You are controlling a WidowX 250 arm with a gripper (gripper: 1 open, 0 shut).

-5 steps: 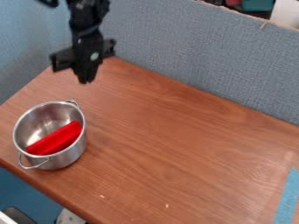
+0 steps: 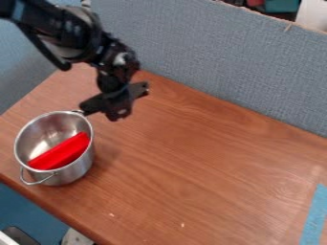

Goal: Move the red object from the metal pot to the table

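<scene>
The metal pot (image 2: 31, 145) stands at the left edge of the wooden table. Inside it lies the red object (image 2: 64, 151), long and smooth, slanting from lower left to upper right. My black gripper (image 2: 115, 114) hangs just beyond and to the right of the pot's rim, apart from the red object. Blurred by motion, it looks shut, with nothing seen between its fingers.
A grey padded wall (image 2: 224, 62) runs along the table's back. Blue tape (image 2: 315, 218) marks the right edge. The middle and right of the tabletop are bare. One pot handle (image 2: 38, 179) sticks out at the front.
My gripper has come down and toward the viewer, ending nearer the pot and slightly to the right. The pot and the red object have stayed in place.
</scene>
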